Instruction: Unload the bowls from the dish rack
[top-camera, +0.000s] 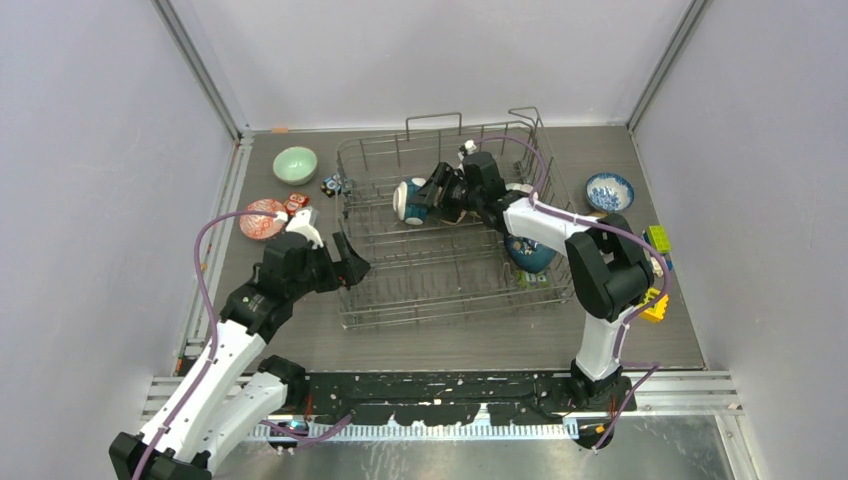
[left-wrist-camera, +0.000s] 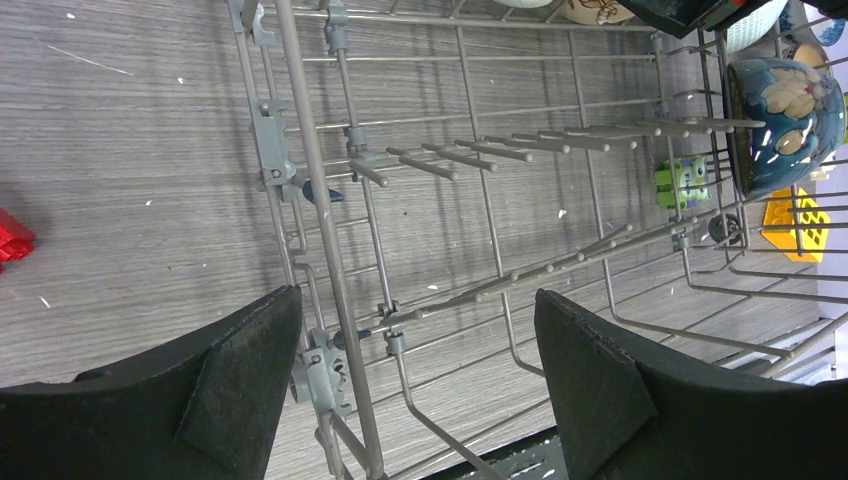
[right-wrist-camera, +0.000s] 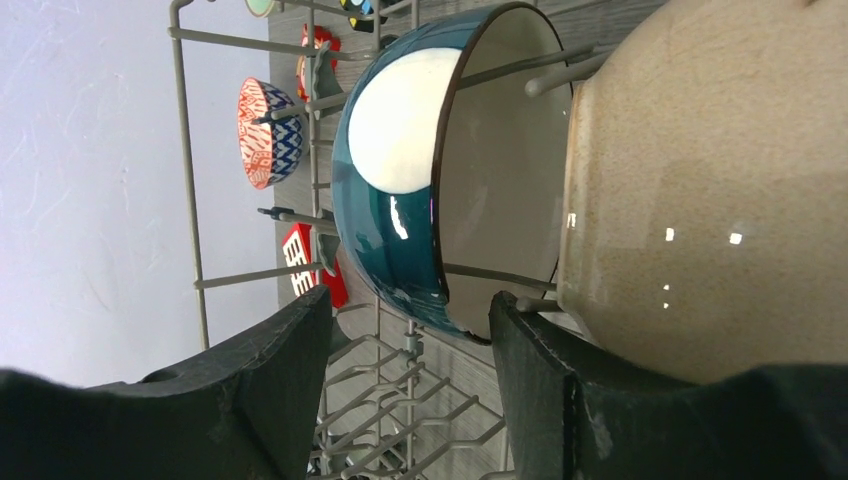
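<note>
In the wire dish rack (top-camera: 400, 306), a teal bowl with white dots (top-camera: 411, 201) stands on its side. My right gripper is open at this bowl, and the lower rim of the teal bowl (right-wrist-camera: 392, 235) shows between its fingertips; contact is unclear. Close beside it, a tan bowl (right-wrist-camera: 700, 190) fills the right of the right wrist view. A blue flowered bowl (top-camera: 530, 254) leans at the rack's right side, beneath the right arm. Over the rack's left edge, my left gripper hangs open and empty, seen also in the top view.
Left of the rack sit a green bowl (top-camera: 295, 165) and a red-patterned bowl (top-camera: 262, 219). A blue-and-white bowl (top-camera: 609, 192) stands to the right, near yellow blocks (top-camera: 654, 305). Wire prongs surround the racked bowls. The table strip before the rack is clear.
</note>
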